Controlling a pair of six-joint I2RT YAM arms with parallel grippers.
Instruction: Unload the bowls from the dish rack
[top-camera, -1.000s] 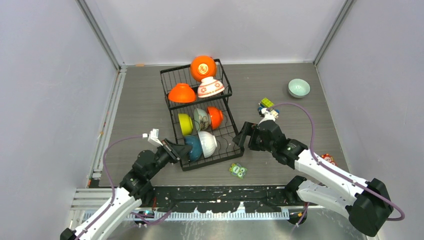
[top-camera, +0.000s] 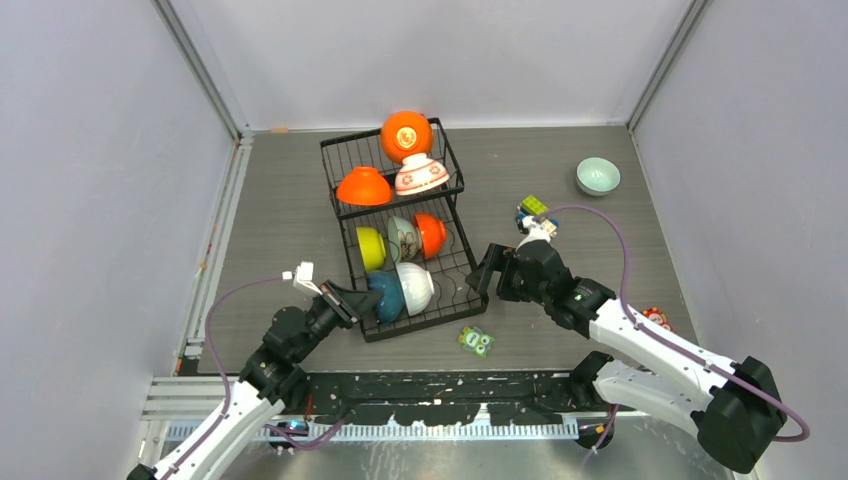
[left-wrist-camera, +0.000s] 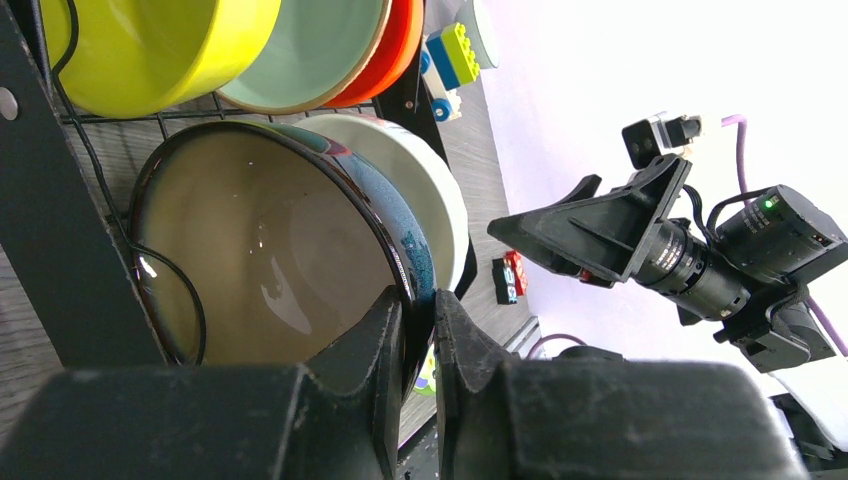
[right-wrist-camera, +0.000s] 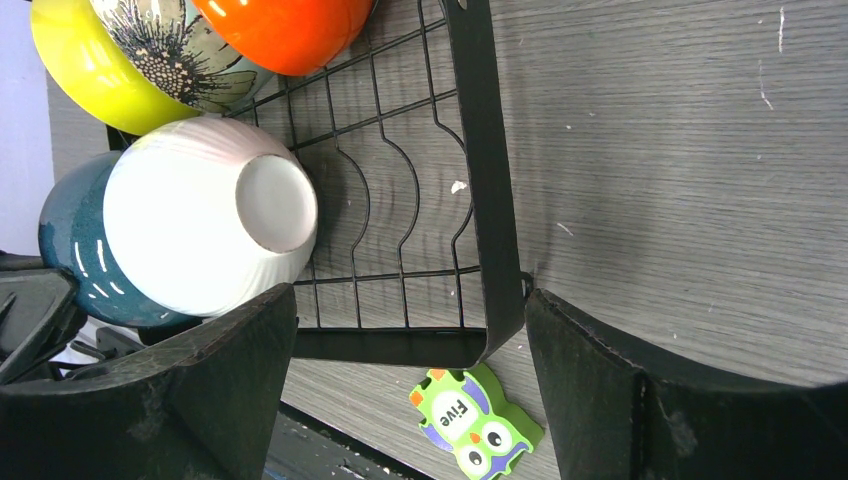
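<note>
The black two-tier dish rack (top-camera: 414, 322) holds bowls: orange (top-camera: 364, 188), orange-patterned (top-camera: 421, 177) and another orange (top-camera: 405, 135) on top; yellow (top-camera: 369, 246), floral (top-camera: 400, 236), orange (top-camera: 433, 232), white (top-camera: 417, 287) and blue (top-camera: 385, 298) below. My left gripper is shut on the blue bowl's rim, the bowl still in the rack beside the white one. My right gripper stands open at the rack's right side, nothing between its fingers, near the white bowl (right-wrist-camera: 175, 215).
A small pale green bowl (top-camera: 599, 176) sits at the back right. Toy bricks (top-camera: 533, 207), an owl toy (right-wrist-camera: 475, 420) and a red toy (top-camera: 657, 318) lie on the table. The table left of the rack is clear.
My left arm has shifted very slightly over the last second. The bowls and my right arm look unchanged.
</note>
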